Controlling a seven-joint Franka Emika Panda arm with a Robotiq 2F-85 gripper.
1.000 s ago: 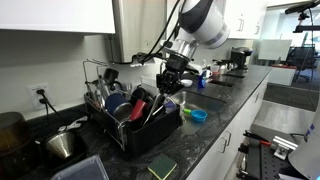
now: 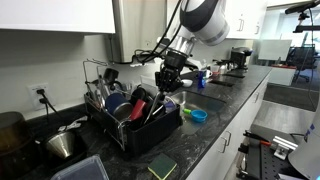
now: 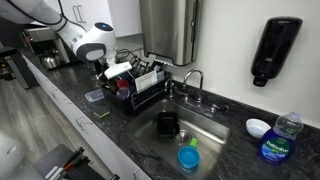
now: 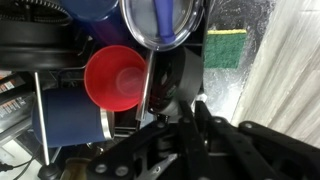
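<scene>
My gripper reaches down into the dish rack (image 2: 150, 138) and appears shut on a dark, rounded black item (image 4: 178, 78); its exact kind is hard to tell. Beside that item in the wrist view is a red cup (image 4: 114, 77), seen from above. A metal-rimmed round lid or pan (image 4: 181, 28) with a blue handle lies at the top. In the first exterior view, the gripper (image 2: 161, 88) is over the rack's near right end, its fingertips partly hidden among the dishes.
A green sponge (image 4: 224, 48) lies on the counter beside the rack. The sink (image 3: 195, 135) holds a blue cup (image 3: 188, 157). A soap bottle (image 3: 281, 138) stands beyond it. The rack is crowded; bare counter lies in front.
The arm's wrist and upper links look slightly turned compared with about a second ago. The rack and its dishes appear unmoved.
</scene>
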